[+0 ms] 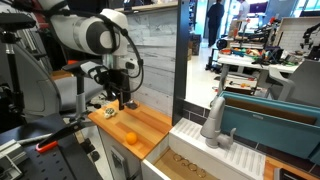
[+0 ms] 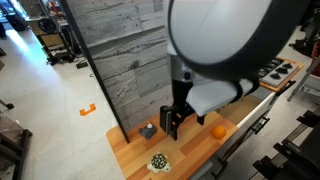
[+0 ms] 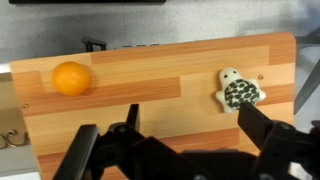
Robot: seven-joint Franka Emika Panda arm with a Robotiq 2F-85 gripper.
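My gripper is open over the wooden table [image 3: 150, 93], its two black fingers set wide apart in the wrist view. An orange ball or fruit [image 3: 71, 78] lies on the left of that view, clear of the fingers. Toward the right is a small white turtle-like toy [image 3: 239, 91] with a dark patterned back, just beyond the right finger. From the first exterior side, the gripper [image 1: 128, 103] hangs low over the tabletop, between the toy [image 1: 109, 112] and the orange item [image 1: 131, 138]. Nothing shows held.
A small grey object [image 2: 149, 130] stands on the table near the grey plank wall [image 2: 135, 75]. An open drawer [image 1: 185, 165] adjoins the table, with a grey faucet [image 1: 213, 120] on its far side. Bare wood lies between the toy and the orange item.
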